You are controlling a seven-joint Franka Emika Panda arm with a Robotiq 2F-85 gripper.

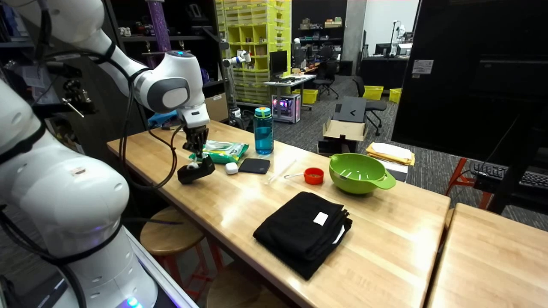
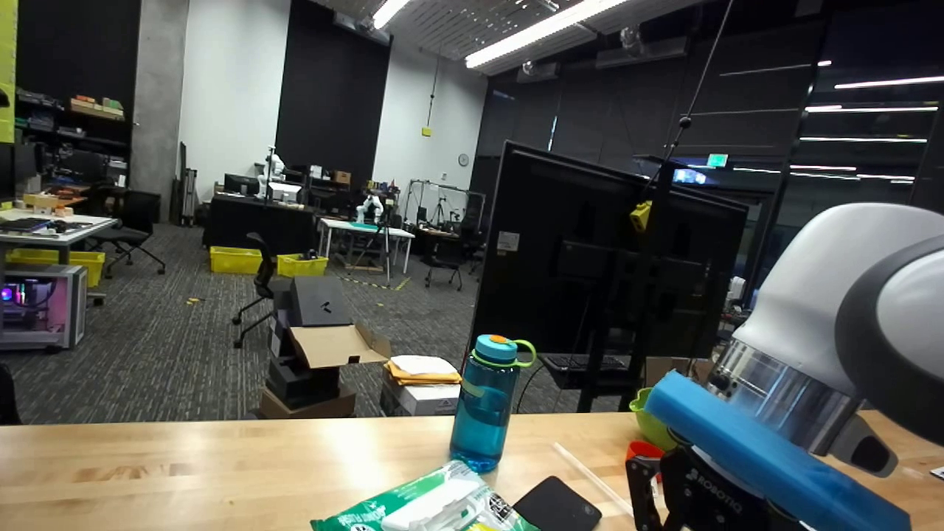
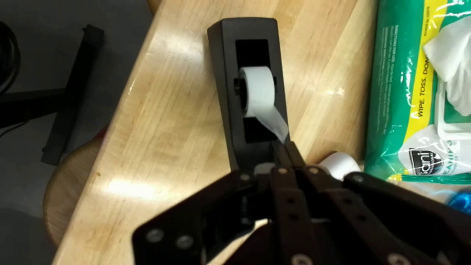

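A black tape dispenser holds a roll of whitish tape. In the wrist view a strip of tape runs from the roll to the tips of my gripper, which is shut with the strip's end at its fingers. Exterior view 1 shows the dispenser tilted, its right end raised, just below my gripper. Whether any part of it still touches the table is hard to tell. Exterior view 2 shows the gripper only partly, its fingers cut off by the lower edge.
Close by lie a green wipes pack, a white case and a black flat item. A blue bottle stands behind. Farther right are a red cup, a green bowl and black folded cloth. The table's edge runs near the dispenser.
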